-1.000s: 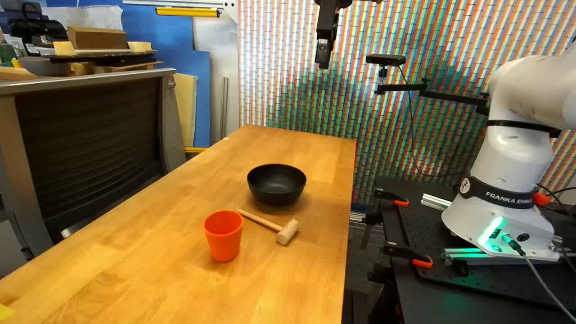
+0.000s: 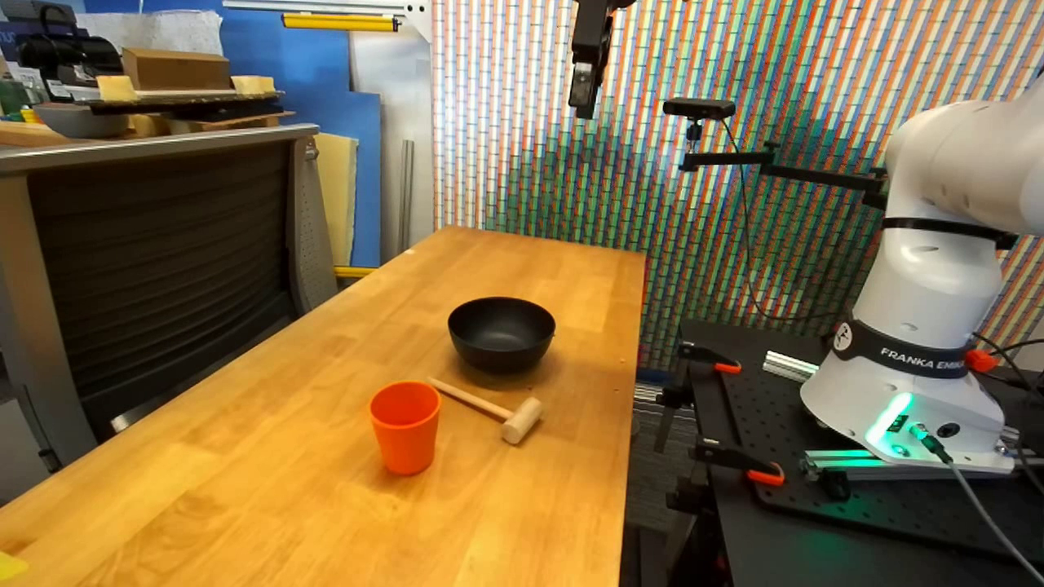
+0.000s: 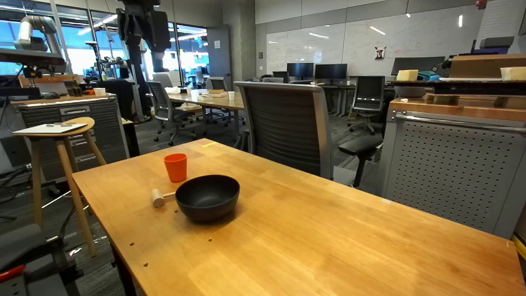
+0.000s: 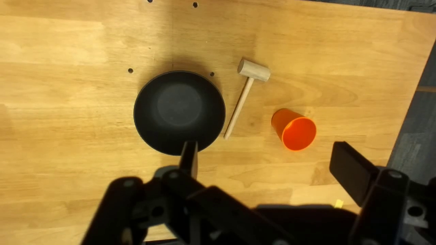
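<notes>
A black bowl [image 2: 501,334] stands upright on the wooden table. Beside it lies a small wooden mallet [image 4: 254,71], its handle pointing between the bowl and an orange cup [image 2: 405,427]. The cup is upright and looks empty from above in the wrist view, where its open mouth shows. High over the table hangs my gripper [image 3: 145,61], well clear of all three objects. In the wrist view its dark fingers [image 4: 352,171] are spread wide apart. Nothing is between them, so the gripper is open.
Much of the table [image 3: 345,237] is bare around the objects. An office chair [image 3: 288,128] stands along one long side of it. The robot base [image 2: 900,362] is mounted on a separate black stand across a gap. A yellow scrap [image 4: 338,203] lies on the tabletop.
In exterior view 1 my gripper has risen slightly and shifted a little to the left. The bowl, mallet and cup have stayed where they were.
</notes>
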